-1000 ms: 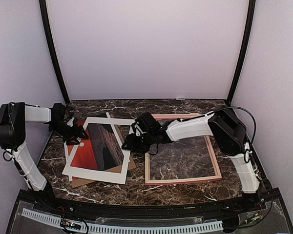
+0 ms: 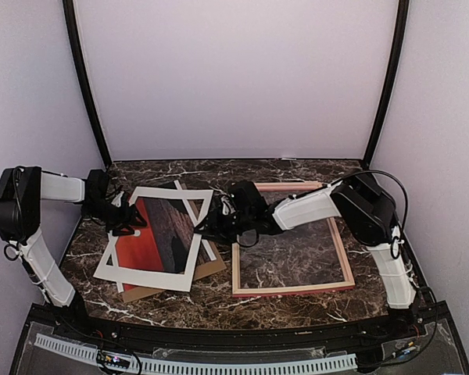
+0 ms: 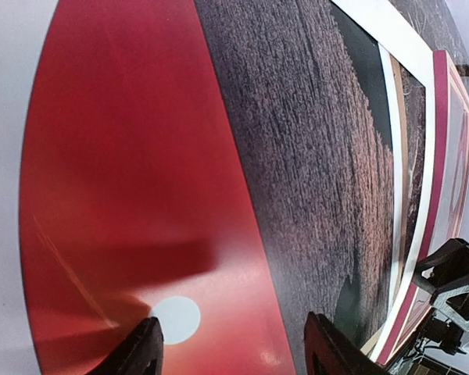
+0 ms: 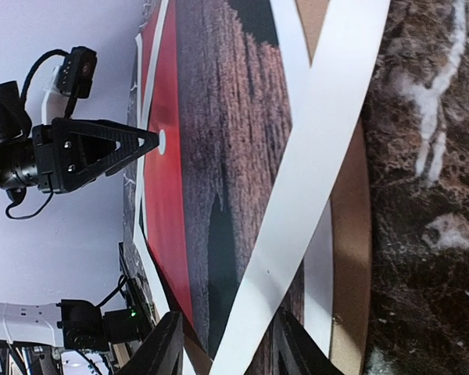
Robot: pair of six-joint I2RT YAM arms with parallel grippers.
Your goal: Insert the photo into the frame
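Note:
The photo, red on its left with a dark, wood-like part and a white dot, lies askew on a brown board. A white mat rests over it, turned at a different angle. The wooden frame lies flat to the right. At the photo's upper left, my left gripper is open low over the red part, fingers apart; contact is not clear. My right gripper is at the mat's right strip, fingers apart with the strip passing between them; no grip shows.
Dark marbled tabletop is bare in front of the mat and around the frame. A clear pane appears to fill the frame. The right arm stretches across the frame's upper part.
The mat has shifted left, while the photo and brown board have moved slightly right. My left gripper has moved a little right since about a second ago.

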